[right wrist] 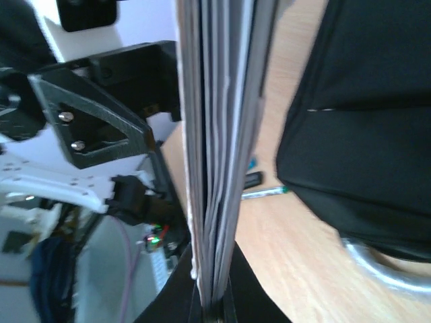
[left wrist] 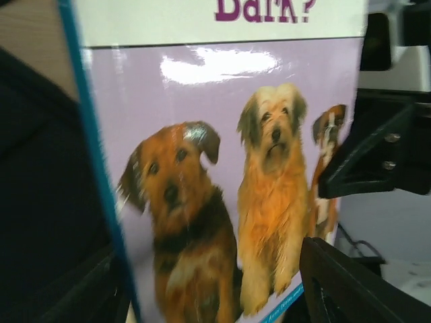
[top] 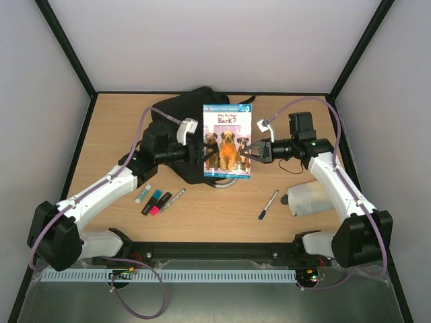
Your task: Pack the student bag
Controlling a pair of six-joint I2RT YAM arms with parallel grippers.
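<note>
A picture book (top: 227, 138) with dogs on its cover hangs over the black bag (top: 176, 111), its front facing up in the top view. My right gripper (top: 249, 152) is shut on the book's right edge; in the right wrist view its fingers (right wrist: 252, 296) pinch the page edges (right wrist: 219, 134). Over the book's left side, my left gripper (top: 210, 153) stands open. In the left wrist view its fingers (left wrist: 340, 286) are spread wide, with the cover (left wrist: 195, 222) spanning the space ahead of them. The book hides much of the bag, including any opening.
Several markers (top: 156, 202) lie front left on the table. A blue-capped pen (top: 268, 204) and a whitish pouch (top: 308, 198) rest at the right. Bare tabletop (top: 222, 219) shows in the front middle.
</note>
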